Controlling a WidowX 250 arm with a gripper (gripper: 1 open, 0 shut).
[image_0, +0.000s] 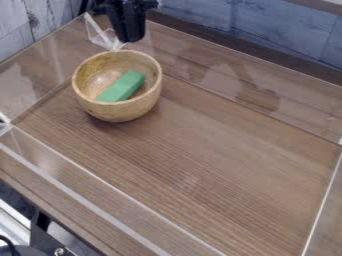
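A round light-wood bowl (99, 106) stands on the wooden table at the upper left, with a green oblong block (123, 86) lying inside it. My dark gripper (124, 38) is at the top edge of the view, above and behind the bowl, partly out of frame; it is shut, and no held object shows at its tip.
The wooden tabletop (214, 170) is clear to the right and in front of the bowl. A blue wall (267, 30) runs along the back, and a pale patterned wall borders the upper left.
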